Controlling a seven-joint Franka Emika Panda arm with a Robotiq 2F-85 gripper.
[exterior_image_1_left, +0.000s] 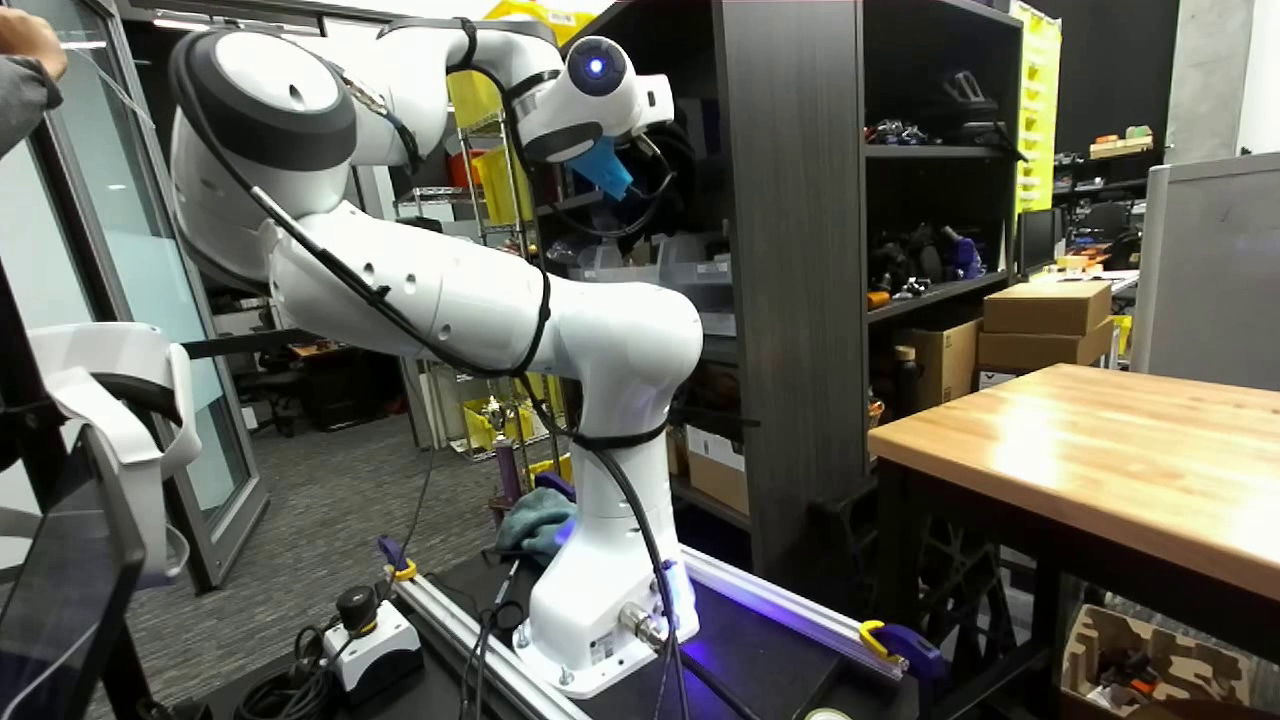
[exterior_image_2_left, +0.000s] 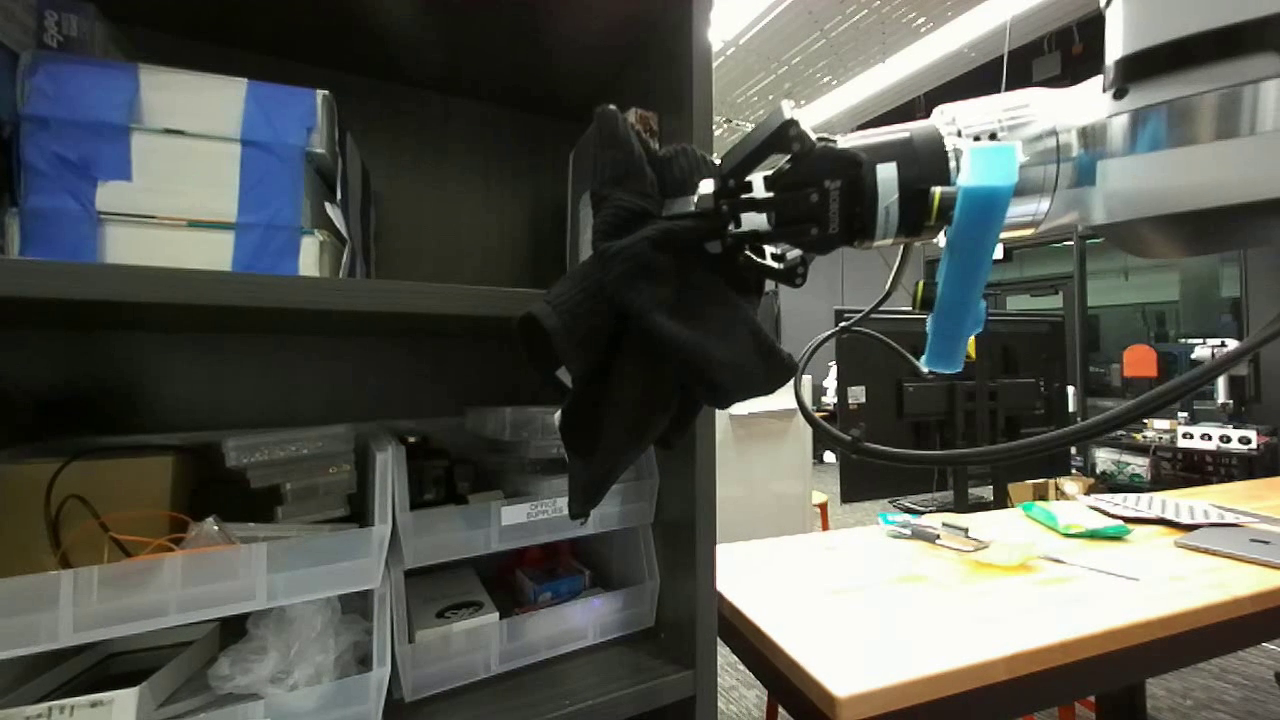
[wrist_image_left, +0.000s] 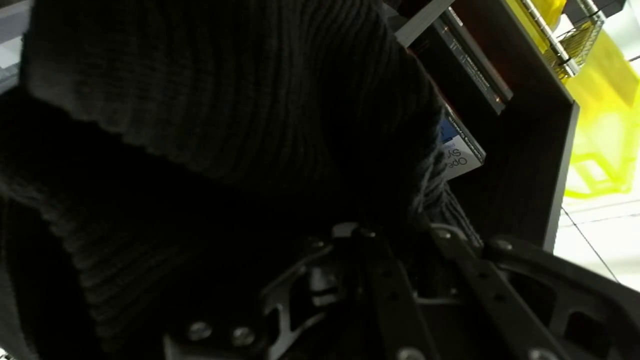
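In exterior view 2 a black ribbed cloth (exterior_image_2_left: 672, 300) hangs in folds from my gripper (exterior_image_2_left: 720, 210), in front of the dark shelf unit. The fingers are shut on its upper part, and loose folds drop below the shelf board's level. Seen from the wrist, the dark fabric (wrist_image_left: 240, 108) fills most of the picture and hides what lies ahead; the gripper shows at the bottom with cloth at its fingertips. Exterior view 1 shows the arm raised toward the shelf, its gripper hidden behind the wrist.
The shelf board (exterior_image_2_left: 396, 288) carries taped boxes (exterior_image_2_left: 180, 168) at the left. Below stand clear bins (exterior_image_2_left: 528, 516) of supplies. Books (wrist_image_left: 471, 66) lean inside the unit. A wooden table (exterior_image_2_left: 828, 624) stands to the right; a cable (exterior_image_2_left: 1020, 454) loops beneath the wrist.
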